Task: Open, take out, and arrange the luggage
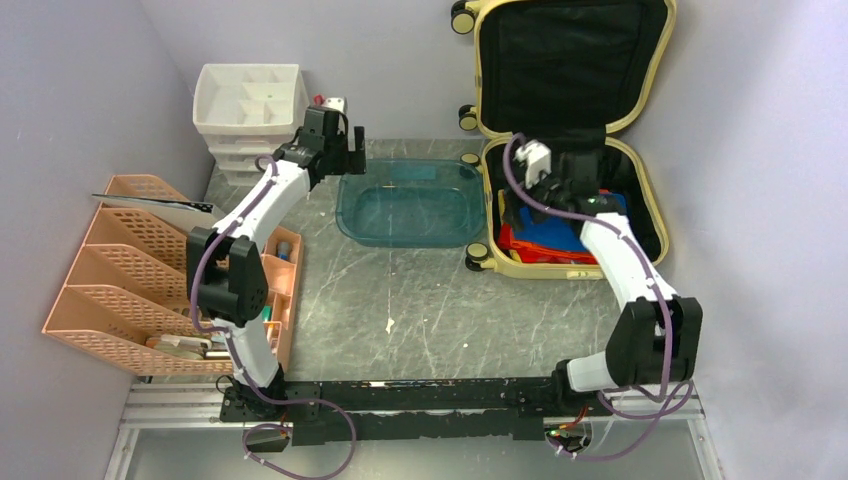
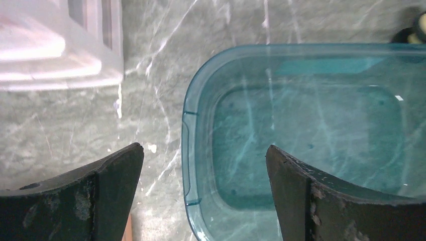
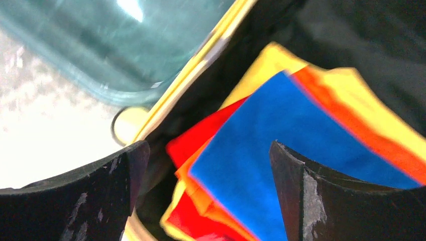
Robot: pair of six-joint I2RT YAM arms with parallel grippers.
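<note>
The yellow suitcase [image 1: 655, 205] lies open at the right, its black-lined lid [image 1: 570, 65] raised at the back. Inside rests a stack of folded cloths, with a blue cloth [image 3: 261, 135] on top and a red cloth [image 3: 193, 143] and a yellow cloth [image 3: 274, 60] showing around it. My right gripper is open above the stack's left end, one finger over the case's rim; nothing is between its fingers. A clear teal tub [image 1: 410, 240], empty, stands left of the suitcase. Above the tub's left end, my left gripper hangs open and empty.
A white drawer unit [image 1: 250, 120] stands at the back left. An orange divided organizer [image 1: 110, 265] with several small items fills the left side. Grey marble table [image 1: 410, 310] lies clear in front of the tub.
</note>
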